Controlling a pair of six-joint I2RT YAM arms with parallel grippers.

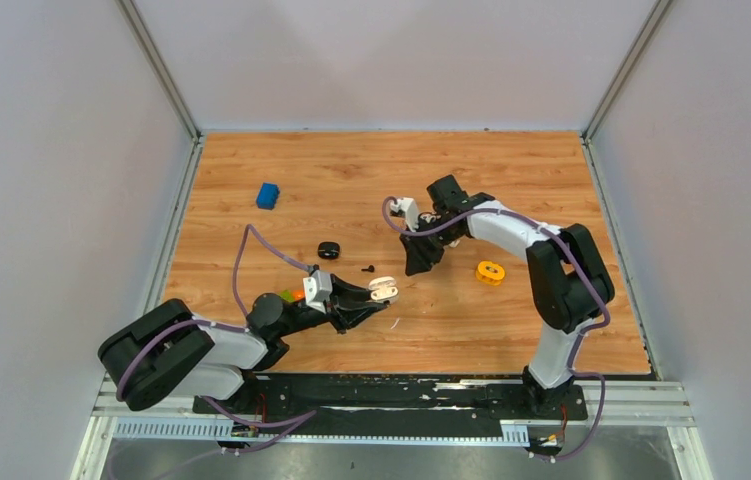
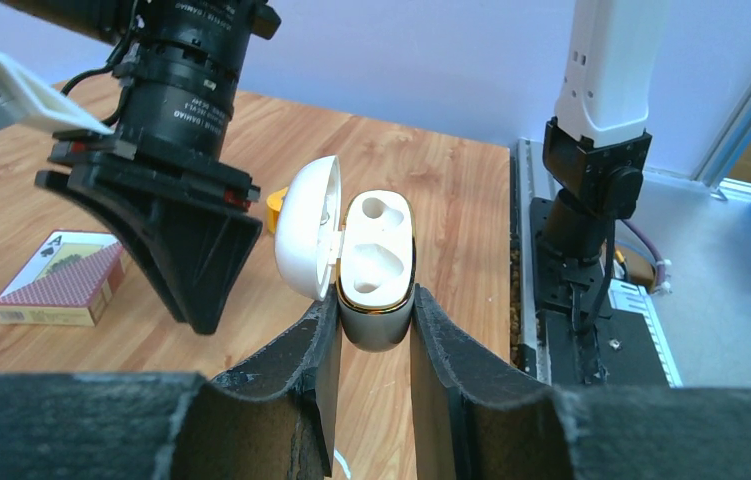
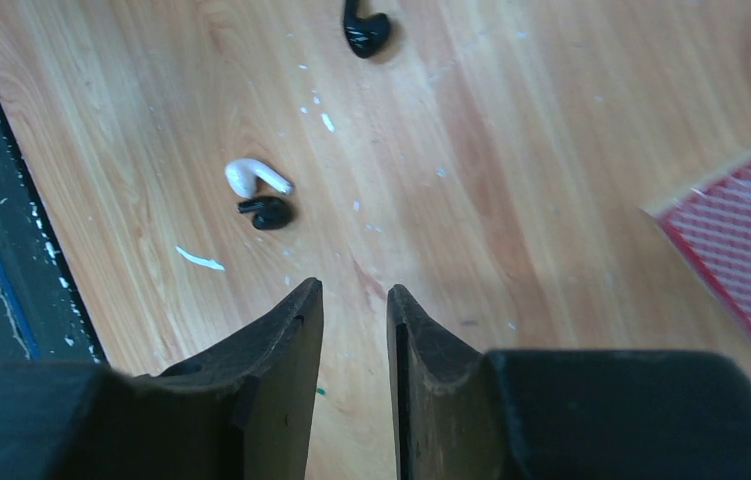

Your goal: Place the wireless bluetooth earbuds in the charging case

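A white charging case [image 1: 383, 289], its lid up, is gripped at its base by my left gripper. Two hollows in the case [image 2: 375, 245] face the camera in the left wrist view and look empty. In the right wrist view a white earbud [image 3: 255, 176] lies on the table, close against a black earbud [image 3: 269, 212]; I cannot pick out the white one in the top view. My right gripper is partly open above bare table, nothing between its fingers, and those earbuds lie beyond its tips. From above, the right gripper [image 1: 418, 268] is right of the case.
Another black earbud [image 3: 366, 34] lies farther off. A black case [image 1: 328, 250], a blue block [image 1: 267, 196] and a yellow ring [image 1: 490, 273] rest on the table. A card box [image 2: 61, 278] sits near the right gripper. The back of the table is mostly clear.
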